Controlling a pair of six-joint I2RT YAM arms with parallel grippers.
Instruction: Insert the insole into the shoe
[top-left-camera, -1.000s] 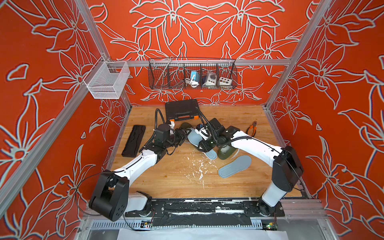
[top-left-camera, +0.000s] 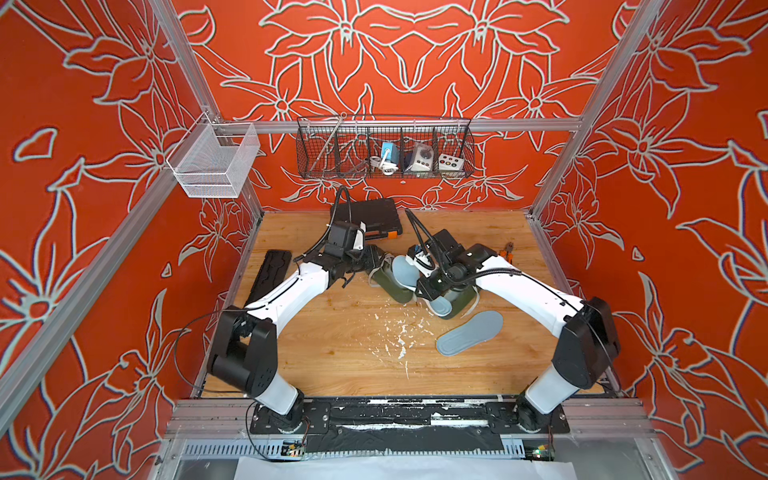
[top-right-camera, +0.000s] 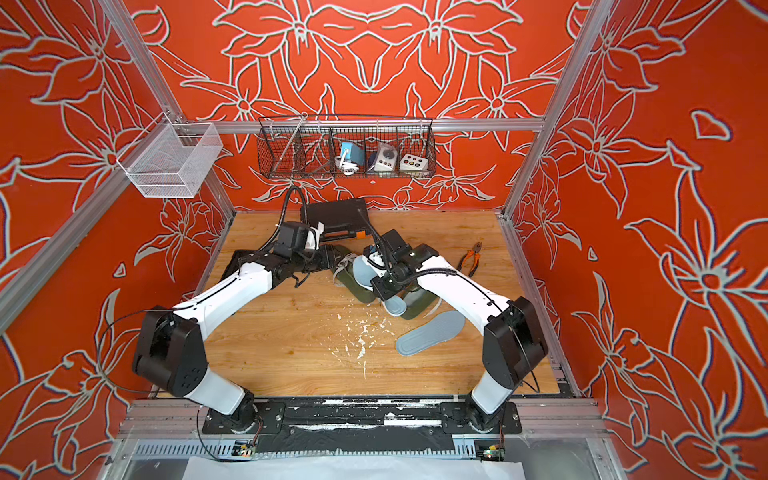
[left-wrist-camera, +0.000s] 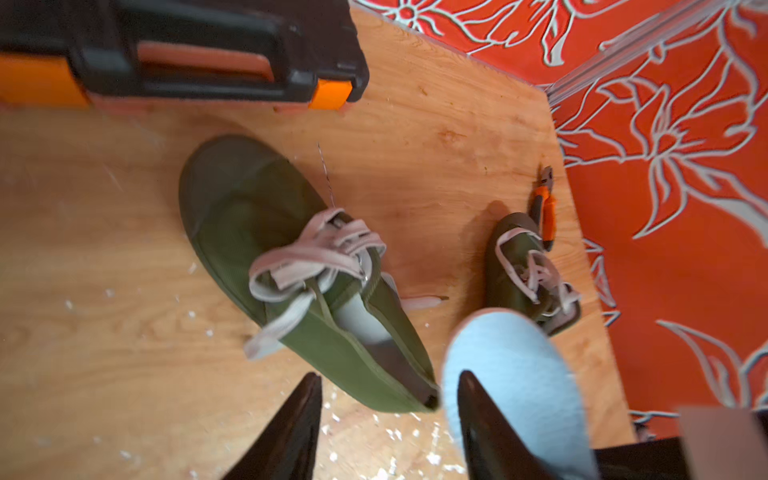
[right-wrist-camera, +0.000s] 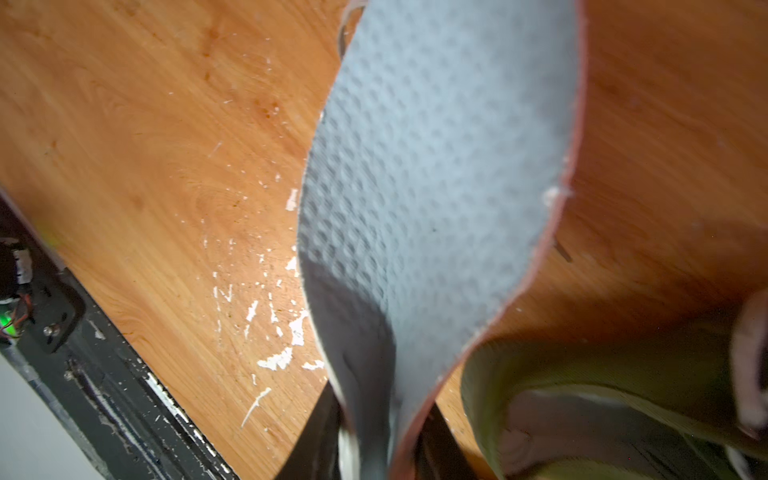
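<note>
An olive shoe (left-wrist-camera: 232, 208) with pale laces lies in the middle of the table, its opening facing the lower right in the left wrist view. My left gripper hangs open above it, nothing between its fingers. My right gripper is shut on a light grey insole (right-wrist-camera: 432, 176), pinched and curled lengthwise, held up near that shoe's heel end. A second olive shoe (left-wrist-camera: 520, 272) lies to the right, partly behind the right arm. A spare grey insole (top-left-camera: 468, 333) lies flat at the front right.
A black case (top-right-camera: 332, 216) with orange latches sits at the back, orange pliers (top-right-camera: 469, 257) at the right, and a black tray (top-left-camera: 268, 280) at the left. Wire baskets (top-left-camera: 384, 148) hang on the back wall. The front middle of the table is clear, with white flecks.
My left arm has risen and moved toward the back and right. My right gripper has shifted slightly right with the insole.
</note>
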